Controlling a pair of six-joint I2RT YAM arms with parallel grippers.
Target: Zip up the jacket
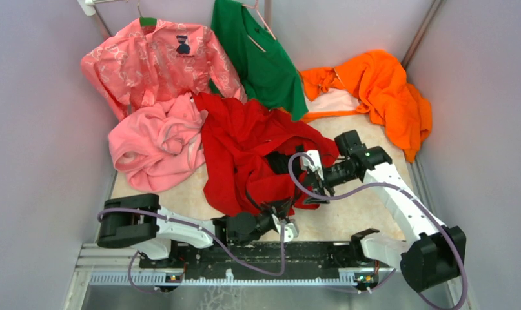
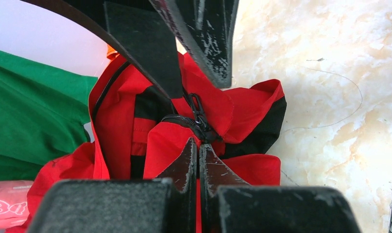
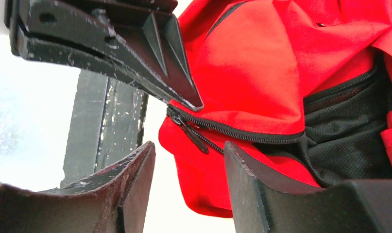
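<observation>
The red jacket (image 1: 238,135) lies crumpled in the centre, black lining showing. In the left wrist view my left gripper is shut at the zipper slider (image 2: 202,126); whether it pinches fabric or tape is hard to tell. In the right wrist view the slider and pull tab (image 3: 191,133) sit on the black zipper at the jacket's edge. My right gripper is part open just short of the pull tab, with the tab in the gap ahead of its fingertips.
Pink garments (image 1: 154,148) lie and hang at the left, a green top (image 1: 251,77) hangs behind, and an orange garment (image 1: 387,97) is at the back right. Bare tabletop (image 1: 367,213) shows at right.
</observation>
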